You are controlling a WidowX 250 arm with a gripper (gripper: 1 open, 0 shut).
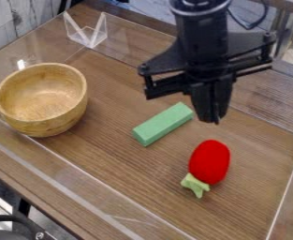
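The black gripper [206, 82] hangs large over the upper middle and right of the table, shut, with nothing visible between its fingers. A green block [163, 124] lies flat below it, slightly left. A red oval object [209, 161] lies to the lower right, with a small pale green piece [195, 186] at its lower end. A wooden bowl [41, 100] sits at the left, apart from the gripper.
A small white wire or clear holder [86, 28] stands at the back left. The wooden table [124, 197] is bare along the front and at the right side. Dark robot parts show at the bottom left edge.
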